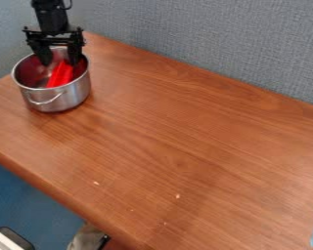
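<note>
A steel pot (pixel 52 96) with a thin handle and a dark red interior stands at the back left of the wooden table. Inside it lies a bright red object (pixel 60 74), its shape partly hidden by the pot wall and the gripper. My black gripper (pixel 58 55) reaches down from above into the top of the pot, over the red object. Its fingertips are too dark and small to tell whether they are open or touch anything.
The wooden table (pixel 199 146) is clear to the right and front of the pot. A grey fabric wall (pixel 225 39) runs behind it. At the lower left, beyond the table edge, are blue floor and some small items.
</note>
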